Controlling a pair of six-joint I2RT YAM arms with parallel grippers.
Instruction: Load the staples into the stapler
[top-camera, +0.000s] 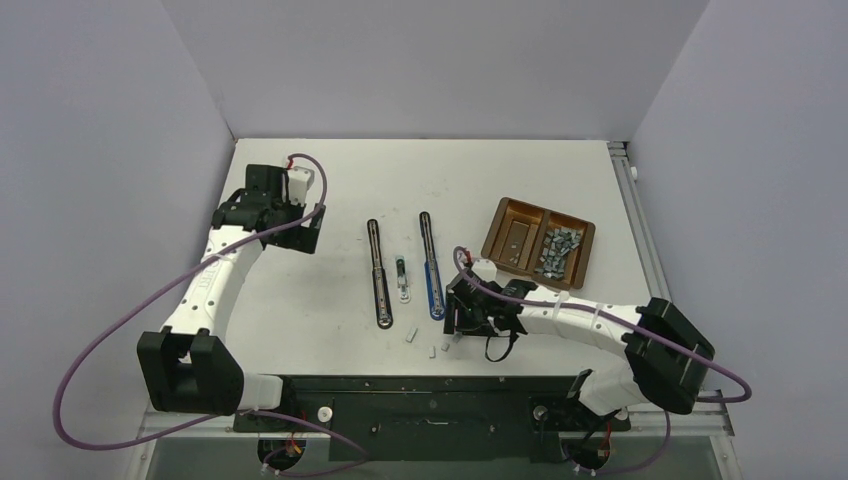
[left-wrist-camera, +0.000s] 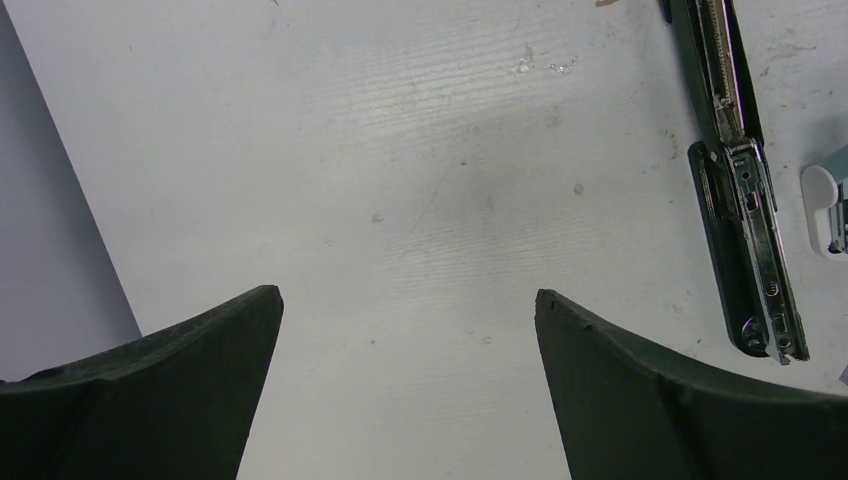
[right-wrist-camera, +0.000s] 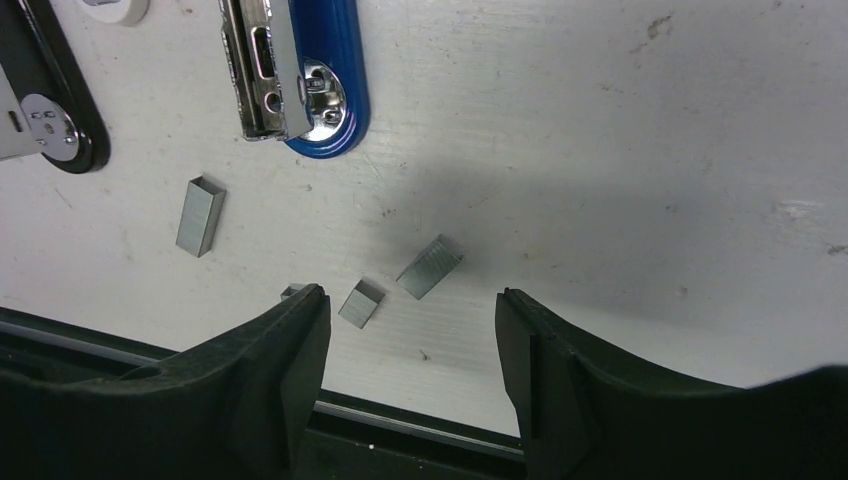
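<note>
Three staplers lie lengthwise mid-table: a black one, a small white one and a blue one, whose opened metal channel shows in the right wrist view. Short staple strips lie near the front edge, among them one left of the others, a middle one and a shorter one. My right gripper is low over these strips, fingers apart, the middle strip between and beyond the fingertips, not visibly held. My left gripper is open over bare table at the left, left of the black stapler.
A brown two-compartment tray with many staple pieces stands at the back right. The table's front edge runs close below the loose strips. The back middle and left of the table are clear.
</note>
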